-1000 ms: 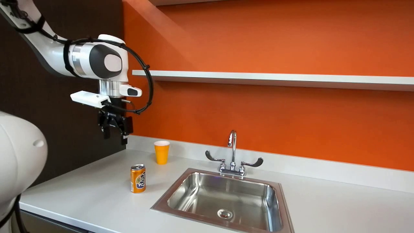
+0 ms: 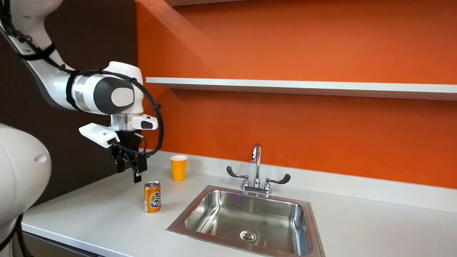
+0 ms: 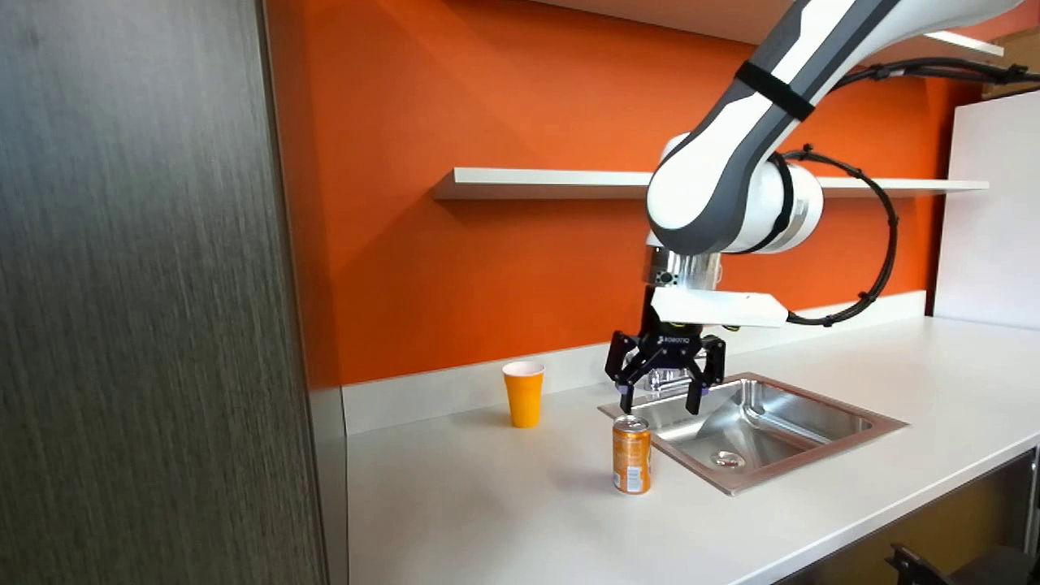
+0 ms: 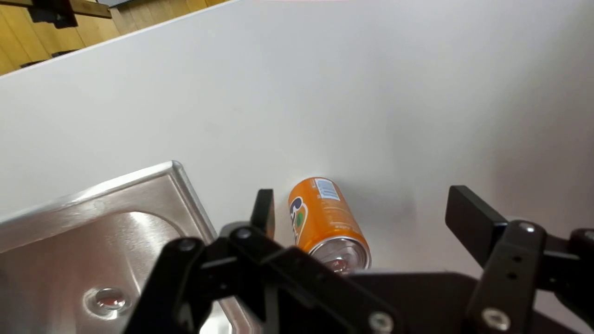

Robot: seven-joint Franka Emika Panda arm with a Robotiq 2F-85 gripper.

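An orange Fanta can (image 2: 152,197) stands upright on the counter, left of the sink. My gripper (image 2: 127,171) is open above the counter, with its fingertips higher than the can top in exterior view 1. From the other side, the gripper (image 3: 660,401) hangs pointing down, and nothing is between its fingers. In the wrist view the can (image 4: 326,217) shows nearer the left finger (image 4: 262,210), with a wide space to the right finger (image 4: 473,220). Part of the can's top is covered by the gripper body. A yellow-orange cup (image 2: 178,168) stands upright near the back wall.
To the can's right a steel sink (image 2: 201,201) is set into the counter, with a faucet (image 2: 257,167) behind it. A white shelf (image 2: 300,84) runs along the orange wall. Bare counter (image 3: 468,517) lies in front of the cup.
My gripper has come down toward the counter, its fingers still open. The can and the cup are where they were.
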